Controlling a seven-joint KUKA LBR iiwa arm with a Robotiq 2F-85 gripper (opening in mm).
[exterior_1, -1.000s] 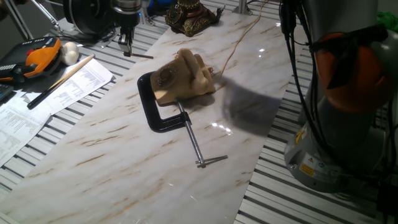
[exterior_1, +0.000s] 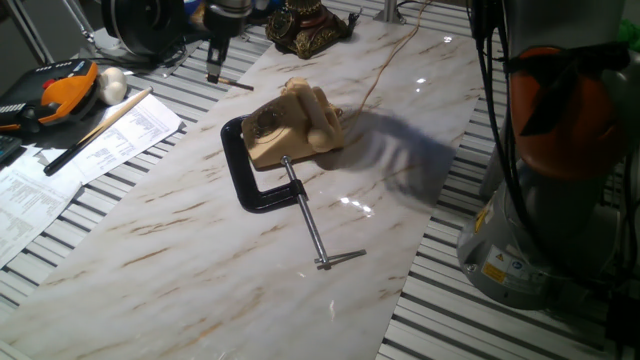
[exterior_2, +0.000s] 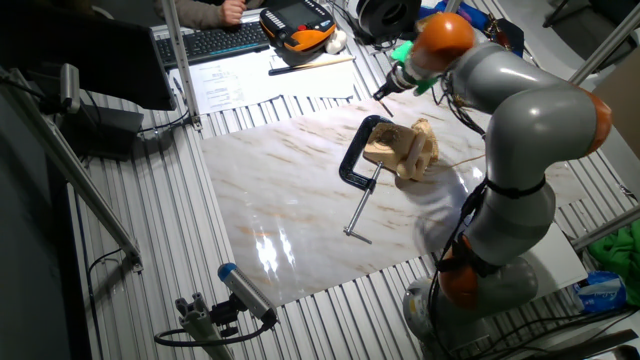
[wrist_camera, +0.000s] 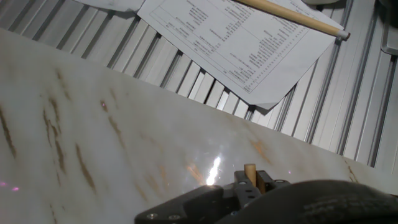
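My gripper (exterior_1: 214, 78) hangs beyond the telephone, toward the far edge of the marble-look board. It is shut on a thin wooden stick (exterior_1: 236, 84), whose light tan end (wrist_camera: 250, 173) shows between the fingers in the wrist view. In exterior view 2 the stick (exterior_2: 386, 108) points down over the board. A beige toy-like rotary telephone (exterior_1: 283, 135) sits mid-board, apart from the gripper. Around its near left side lies a black C-clamp (exterior_1: 240, 180) with a long steel screw; whether it grips the telephone I cannot tell.
An ornate dark figure (exterior_1: 308, 28) stands at the board's far edge. Papers (exterior_2: 225, 80) with a long wooden rod (exterior_2: 312, 65) lie beside an orange-black device (exterior_2: 297, 25). A thin cord (exterior_1: 392, 62) runs behind the telephone. The near part of the board (exterior_1: 200, 290) is clear.
In exterior view 1 my gripper, with the stick, has drifted slightly right and up in the picture. The arm's shadow on the board has shifted. Telephone and clamp stay put.
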